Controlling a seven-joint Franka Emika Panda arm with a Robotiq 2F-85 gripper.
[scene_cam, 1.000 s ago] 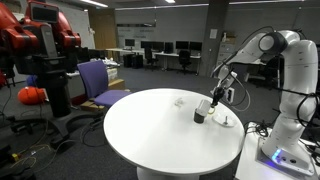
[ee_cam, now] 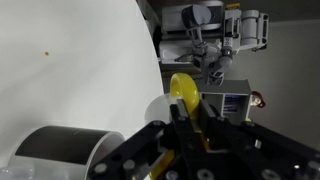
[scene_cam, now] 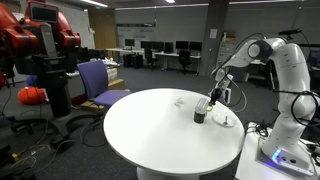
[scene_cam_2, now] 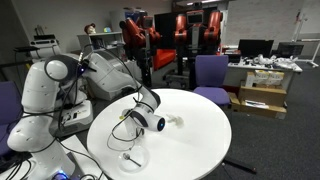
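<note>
A slender yellow object lies between the fingers of my gripper in the wrist view, and the gripper is shut on it. Its far end points away from the gripper; the rest is partly covered by the fingers. Close by stands a dark cup with a shiny rim, apart from the yellow object. In the first exterior view the dark cup is on the round table's right part, just below my gripper. A white plate with something small on it lies to the right.
The white round table is mostly bare on its left side. A few small pale items lie toward its far edge. A purple chair stands beyond the table.
The arm near the cup has shifted only slightly in the first exterior view. The cup and plate look unmoved.
</note>
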